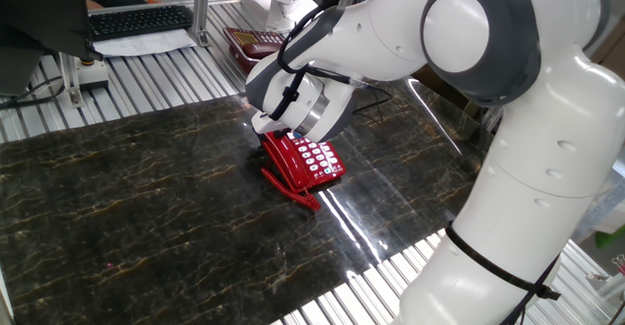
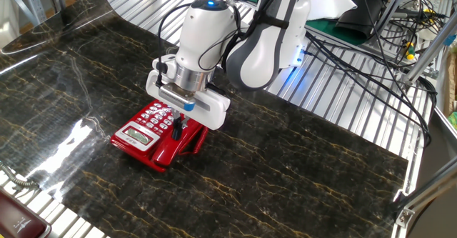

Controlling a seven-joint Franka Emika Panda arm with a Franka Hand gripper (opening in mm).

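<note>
A red desk phone [image 2: 146, 134] with white keys and a small grey display rests on the dark marbled mat; its keypad [image 1: 315, 156] also shows in exterior view 1. Along one side of the body lies the narrow red handset [image 1: 290, 189], apparently off the top; whether it touches the body is unclear. My gripper [image 2: 178, 129] points down over the phone, beside the keypad. Its dark fingers are close together at the middle of the hand and look shut, with nothing visible between them. Contact with the phone cannot be made out. In exterior view 1 the hand hides the fingertips.
Wide bare stretches of the marbled mat [image 1: 127, 208] surround the phone. Beyond it, on the slatted table, sit a second, dark red phone [image 1: 256, 44] and a black keyboard [image 1: 142, 20]. Loose black cables [image 2: 385, 88] hang at the right in exterior view 2.
</note>
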